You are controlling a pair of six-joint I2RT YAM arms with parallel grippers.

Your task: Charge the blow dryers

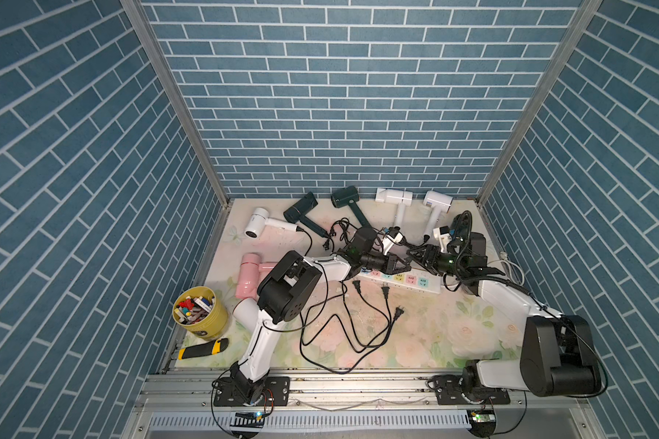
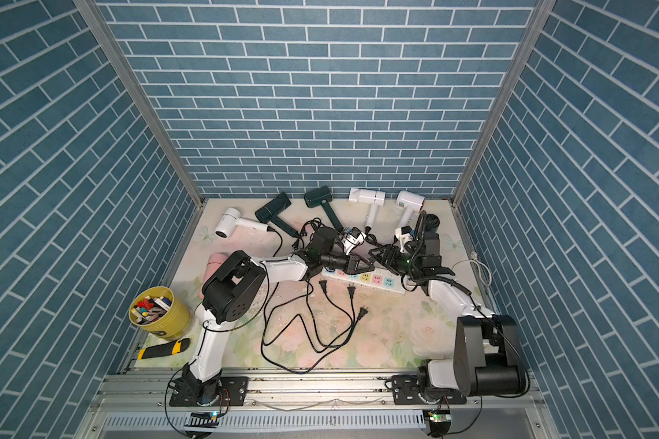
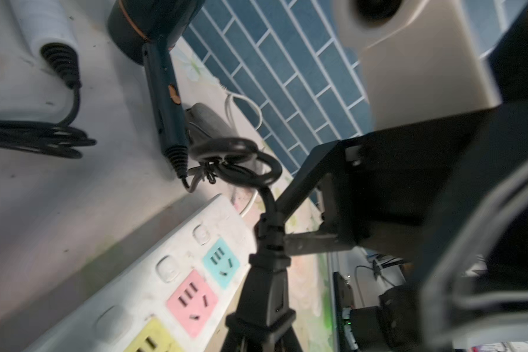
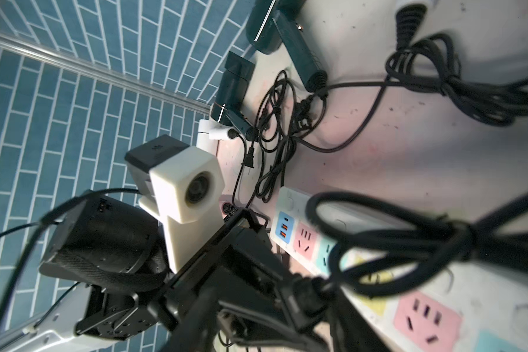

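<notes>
A white power strip (image 1: 430, 286) with coloured sockets lies mid-table under both grippers. In the left wrist view a black plug (image 3: 267, 293) is held upright by my left gripper (image 1: 394, 262), its coiled cord rising behind. My right gripper (image 2: 380, 254) is beside it, with the coiled cord close over the sockets; whether it grips anything is unclear. Green hair dryers (image 1: 346, 196) and white hair dryers (image 1: 394, 197) lie along the back, another white one (image 1: 257, 223) at the left, and a pink one (image 1: 248, 278) nearer the front.
A yellow bucket (image 1: 205, 322) of markers and a black-yellow tool (image 1: 201, 349) stand at the front left. Loose cables with plugs (image 1: 398, 312) lie on the front middle. The front right of the table is mostly clear.
</notes>
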